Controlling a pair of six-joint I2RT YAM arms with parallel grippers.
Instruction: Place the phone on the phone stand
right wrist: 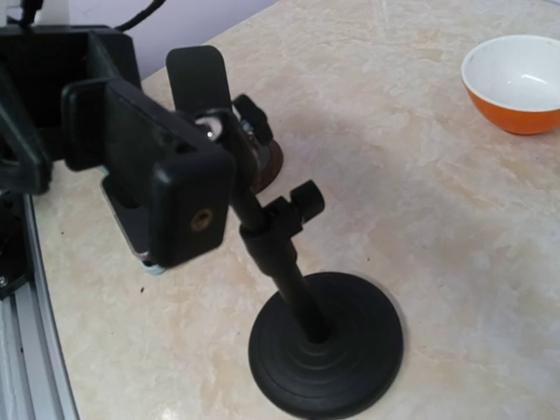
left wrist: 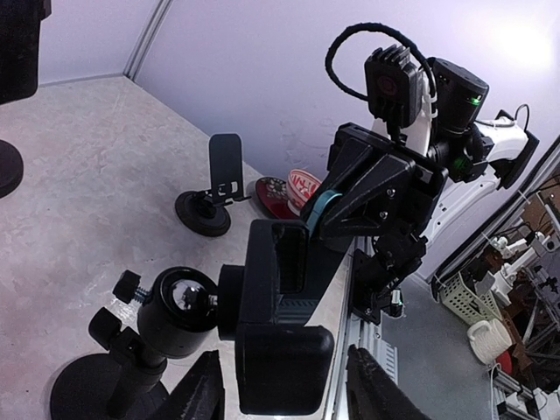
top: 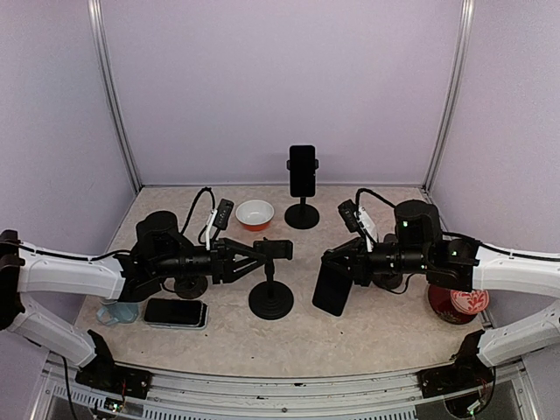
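Observation:
The phone stand stands at the table's centre, its clamp raised on the post. My left gripper is at the clamp; in the left wrist view its fingertips flank the clamp, part open with gaps beside it. My right gripper is shut on a black phone, held tilted just right of the stand. In the right wrist view the stand's clamp fills the left side; the held phone is not visible there.
A white-orange bowl and another stand holding a phone are at the back. A phone lies at front left; red dishes sit at the right. The front middle is clear.

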